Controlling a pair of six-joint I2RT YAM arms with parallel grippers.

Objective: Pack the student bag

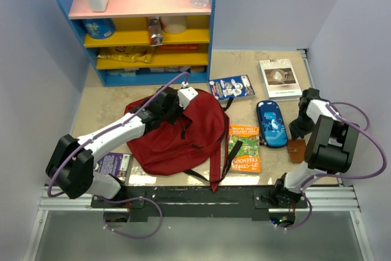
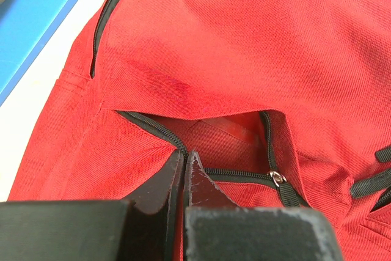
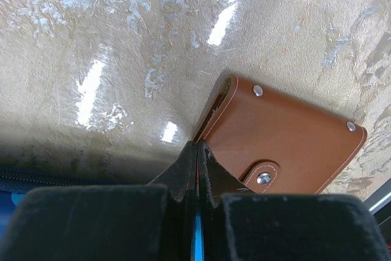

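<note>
The brown wallet (image 3: pixel 293 126) lies flat on the table, its snap tab facing up, in the right wrist view. My right gripper is shut with nothing between its fingers. Its tips meet over the wallet's left edge, and the wallet is outside them. From the top, the wallet (image 1: pixel 297 151) shows partly under the right arm. The red student bag (image 1: pixel 153 151) lies on the table with a zipped pocket gaping. My left gripper is shut on the bag at the pocket's zipper edge, where the cloth pulls toward the fingertips.
A blue pencil case (image 1: pixel 272 124) lies just left of the wallet. Near it are an orange-green book (image 1: pixel 245 149), a blue book (image 1: pixel 232 87) and a white box (image 1: pixel 280 79). A shelf unit (image 1: pixel 146 63) stands behind the bag; the right wall is close to the right arm.
</note>
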